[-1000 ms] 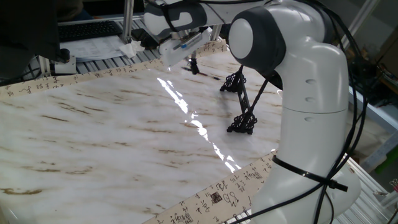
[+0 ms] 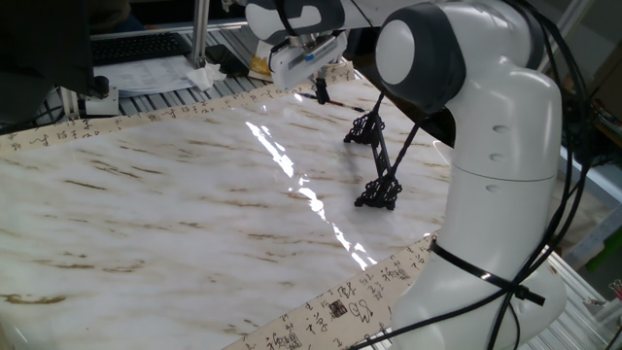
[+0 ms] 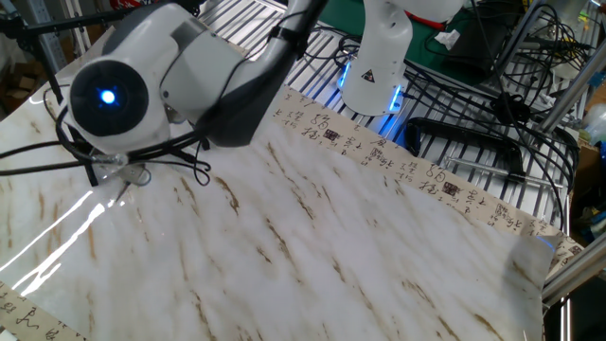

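In exterior view 1 my gripper is at the far side of the table, pointing down, with a small dark tip showing. A thin dark stick, like a pen or brush, runs out on both sides of that tip and looks clamped in it. Close by on the right is a black ornate rack with two lattice feet joined by a bar. My forearm partly hides its upper part. The arm's large wrist joint covers the gripper in exterior view 2.
The glossy marbled table mat is bare across its left and middle. Script-printed strips border it. Beyond the far edge lie a keyboard and papers. Black cables hang from the arm.
The gripper has shifted right and slightly up in exterior view 1, and the thin stick has moved with it. My elbow has swung right too. The black rack has stayed put.
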